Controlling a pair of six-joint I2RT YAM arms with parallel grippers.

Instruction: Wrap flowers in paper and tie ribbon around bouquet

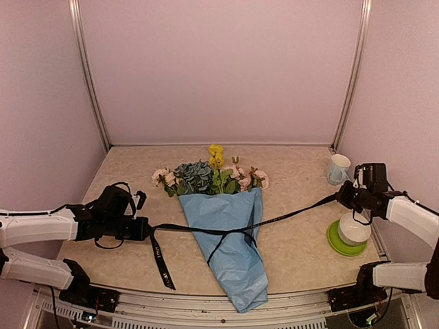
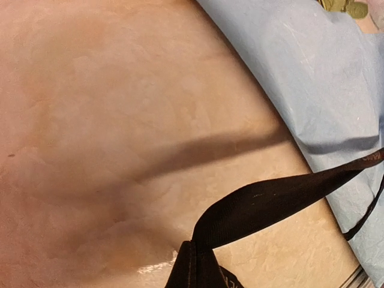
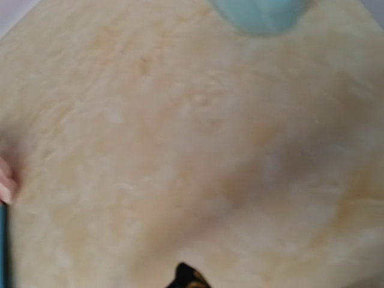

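Observation:
The flower bouquet lies on the table in blue wrapping [image 1: 230, 264], its yellow, pink and grey-blue blooms [image 1: 194, 177] toward the back. Across the wrapping runs a black ribbon [image 1: 295, 213], with a small loop hanging at the crossing. To the left of the bouquet, my left gripper [image 1: 147, 229] is shut on the ribbon, whose loose tail [image 1: 161, 264] hangs below. The left wrist view shows the ribbon [image 2: 264, 207] pinched at the fingertips. Far right, my right gripper [image 1: 339, 197] is shut on the other end; only a dark lettered bit of ribbon [image 3: 189, 278] shows in its wrist view.
A pale blue mug [image 1: 338, 169] stands behind the right gripper. Near that arm, a white bowl [image 1: 353, 229] sits on a green plate [image 1: 345, 251]. Bare table [image 1: 295, 253] lies between bouquet and plate.

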